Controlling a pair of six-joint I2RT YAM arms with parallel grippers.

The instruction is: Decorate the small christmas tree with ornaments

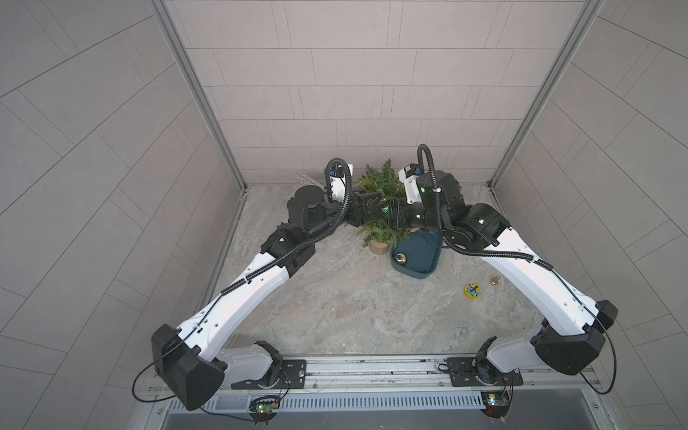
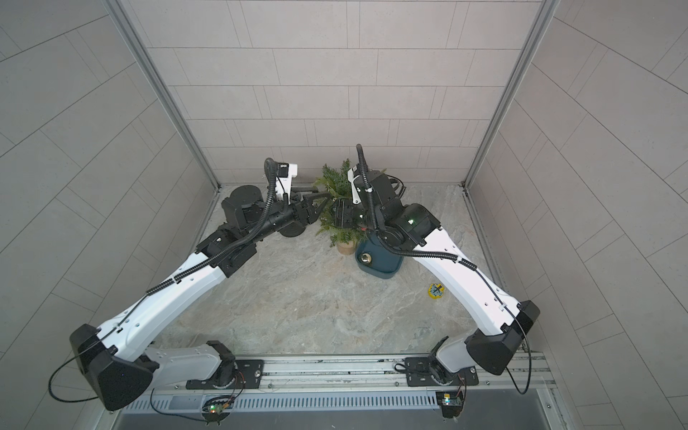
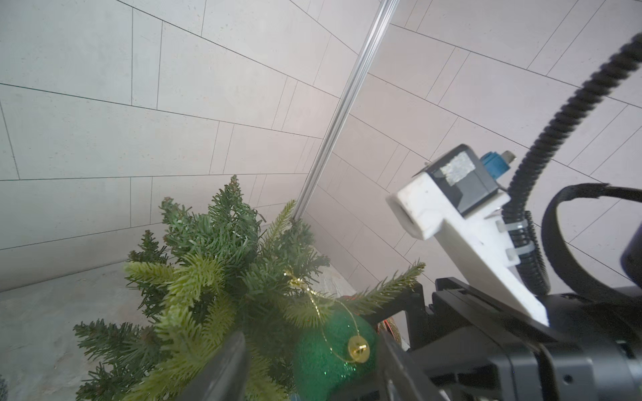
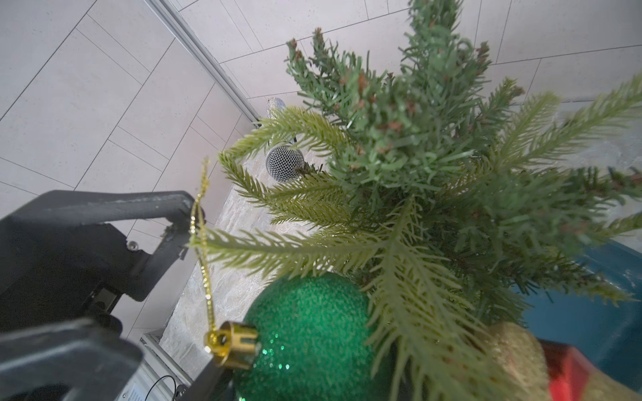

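Observation:
The small Christmas tree [image 1: 387,175] stands in its pot between my two arms. A glittery green ball [image 4: 311,334] with a gold cap sits low in the right wrist view, against a light green branch [image 4: 287,248]. My right gripper [image 1: 389,213] is around the ball, its fingers mostly hidden; whether they still grip cannot be told. The gold loop [image 4: 204,267] stretches up past that branch's tip; whether it encircles the branch is unclear. My left gripper is open beside the tree, its fingers pointing toward the ball and loop.
A blue tray [image 1: 415,271] with a gold ball [image 1: 400,258] lies right of the pot. A yellow ornament [image 1: 471,290] and a small gold one [image 1: 495,280] rest farther right. A microphone [image 4: 284,162] is left of the tree. The front table is clear.

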